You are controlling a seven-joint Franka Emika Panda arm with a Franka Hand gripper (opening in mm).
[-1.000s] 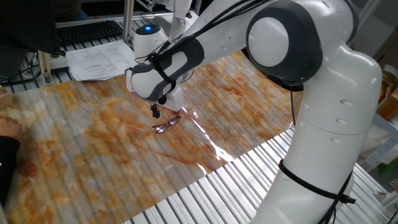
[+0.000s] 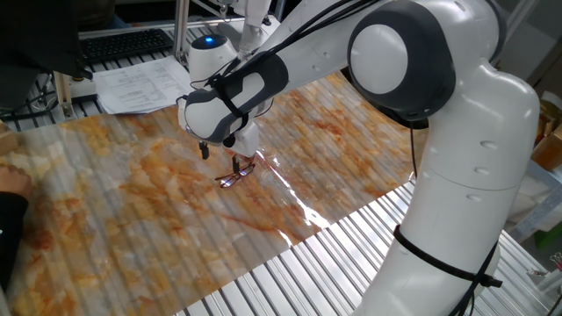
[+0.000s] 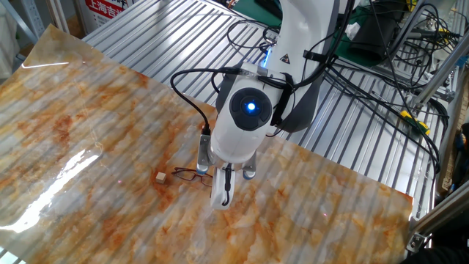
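Observation:
A pair of dark-framed glasses [image 2: 230,181] lies on the marbled table sheet [image 2: 132,219]. Above the sheet, just beside the glasses, my gripper [image 2: 220,158] points down. Its two black fingers stand well apart and nothing shows between them. From the other exterior view, part of the glasses [image 3: 187,173] sticks out to the left of the hand, whose body covers the rest. A small pale wooden block [image 3: 160,177] sits just left of the glasses there; I cannot make it out in exterior view 1. The fingers cannot be made out in exterior view 2.
Printed papers [image 2: 143,85] and a black keyboard [image 2: 127,44] are at the back left. A person's hand [image 2: 14,181] rests at the left edge. Cables [image 3: 381,88] run over the slatted metal surface at the right. Much of the marbled sheet is clear.
The gripper's fingers were together one second ago and have spread apart since. The arm, the glasses and everything else look unmoved.

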